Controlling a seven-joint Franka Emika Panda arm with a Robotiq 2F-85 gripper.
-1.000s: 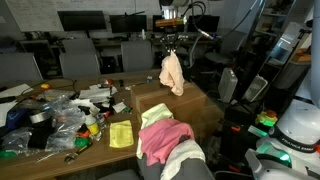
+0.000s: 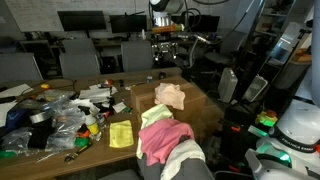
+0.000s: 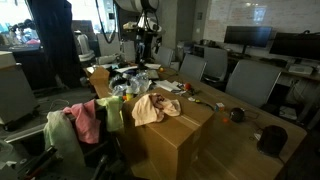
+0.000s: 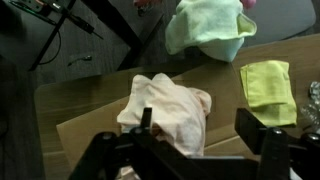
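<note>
A peach cloth lies crumpled on the brown cardboard surface, and in the wrist view the same cloth is spread below my gripper. My fingers are part open, with no cloth visibly held between them. Exterior view 2 shows the cloth heaped on top of the cardboard box. A yellow cloth lies flat on the table, and it shows on the right in the wrist view.
A pink cloth and a pale green cloth hang together at the near table edge. Plastic bags, bottles and other clutter fill the left of the table. Chairs stand along the far side.
The peach cloth hung upright from my gripper earlier and came down over the last second. Now it lies low and crumpled on the cardboard, released, with my gripper above it.
</note>
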